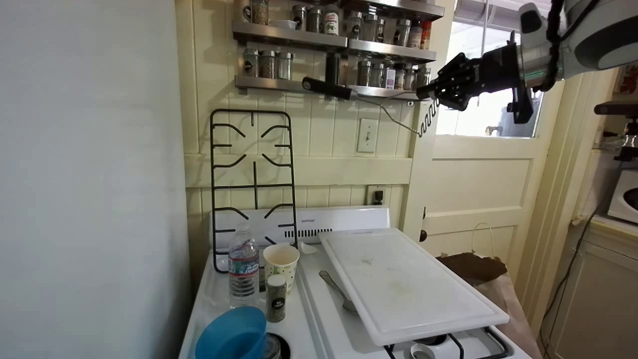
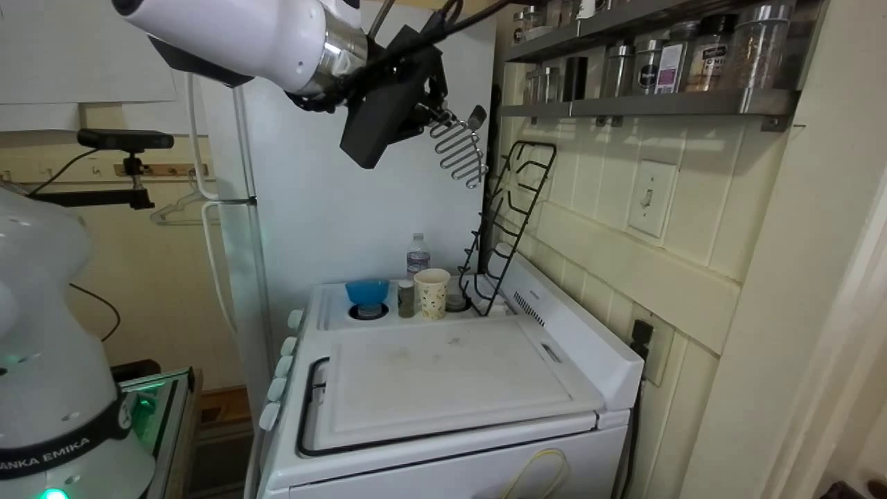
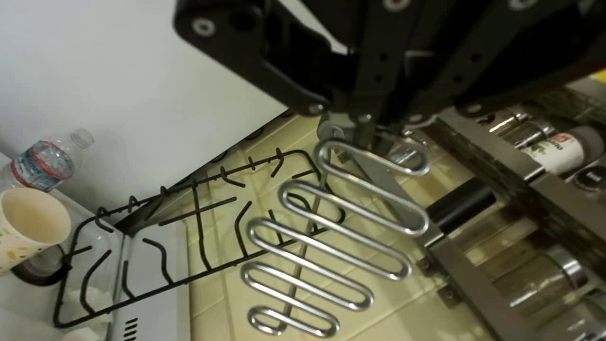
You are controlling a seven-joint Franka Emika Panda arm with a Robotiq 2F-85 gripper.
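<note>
A wire potato masher, its zigzag metal head (image 3: 318,238) filling the middle of the wrist view, hangs in the air with my gripper (image 1: 423,92) shut on its wire near the head. In exterior view 1 its black handle (image 1: 326,88) points left, just below the lower spice shelf. Exterior view 2 shows the masher head (image 2: 459,152) in front of the fridge, beside my gripper (image 2: 436,112). In the wrist view the fingertips (image 3: 369,128) are dark and partly blurred, so the exact contact is hard to make out.
Metal shelves (image 1: 287,36) with several spice jars are close to the masher. A black grate (image 1: 253,187) leans on the wall. Below are a cutting board (image 1: 412,281), spoon (image 1: 339,293), bottle (image 1: 243,269), paper cup (image 1: 281,263), spice jar (image 1: 276,299) and blue bowl (image 1: 230,335).
</note>
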